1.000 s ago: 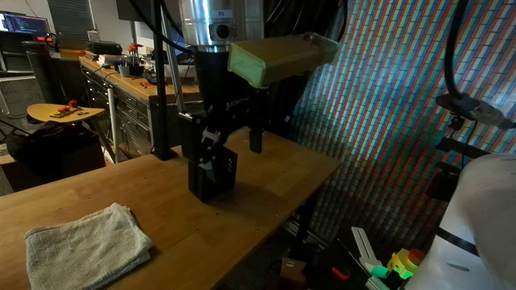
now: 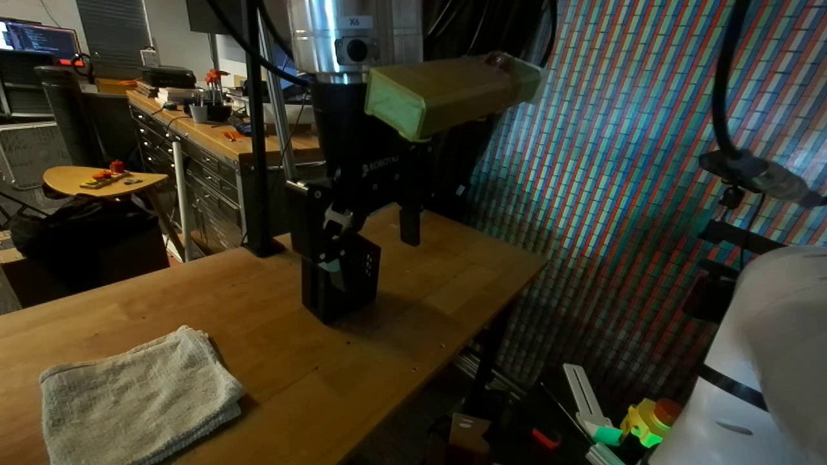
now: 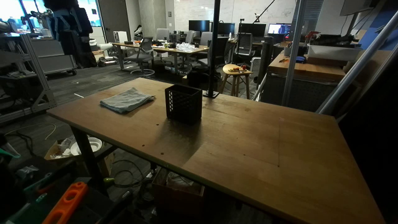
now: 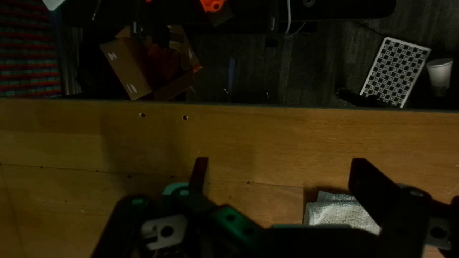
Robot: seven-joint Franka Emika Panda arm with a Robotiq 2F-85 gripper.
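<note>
A folded grey-green cloth (image 2: 139, 395) lies flat on the wooden table; part of it shows in the wrist view as the pale cloth (image 4: 342, 213) beside the right finger. The black basket (image 3: 183, 104) with perforated sides stands upright on the table, to the right of the cloth in exterior view 2. In exterior view 1 my gripper (image 2: 370, 252) points down, overlapping the basket (image 2: 353, 283); whether they touch I cannot tell. Its fingers are wide apart in the wrist view, and nothing shows between the tips of this open gripper. Exterior view 2 does not include the gripper.
The table (image 3: 253, 149) is bare apart from cloth and basket. A black post (image 3: 213, 48) rises at its far edge, close to the basket. Past the near edge, an open cardboard box (image 4: 129, 71) sits on the floor.
</note>
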